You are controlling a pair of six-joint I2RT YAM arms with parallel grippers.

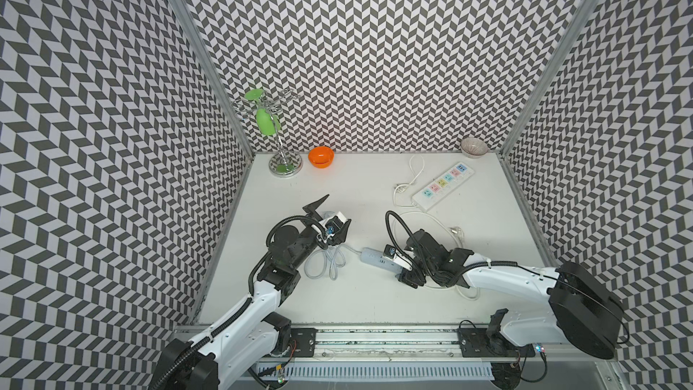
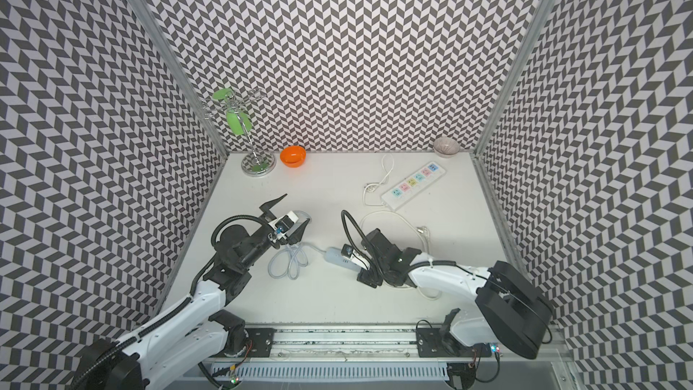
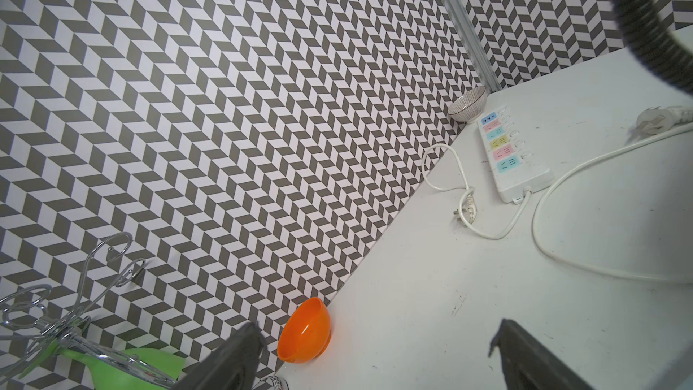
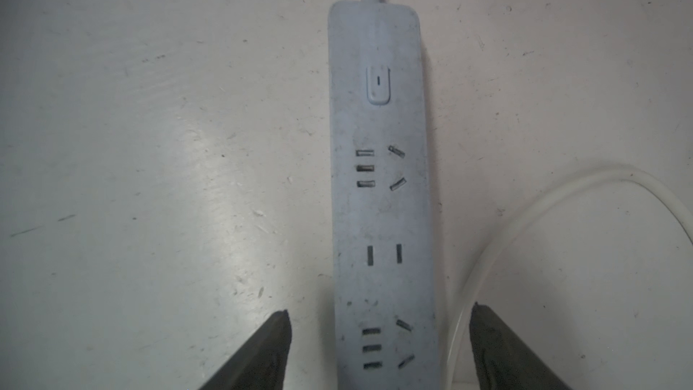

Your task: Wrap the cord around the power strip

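Observation:
A grey-blue power strip [image 4: 382, 209] lies flat on the table, running between the fingers of my right gripper. The fingers stand apart, with bare table between the strip and the left finger. In the top left view the right arm covers the right-hand end of the strip [image 1: 375, 258]. Its grey cord [image 1: 328, 263] leaves the near end and lies in loose loops at the left. Above the cord hangs my left gripper, open and empty, its fingers wide apart.
A white strip with coloured sockets [image 1: 444, 185] lies at the back right. A white cable [image 4: 498, 245] runs close beside the grey strip. An orange bowl [image 1: 321, 156], a chrome stand [image 1: 285, 164] and a pale bowl [image 1: 474, 147] line the back. The middle back is clear.

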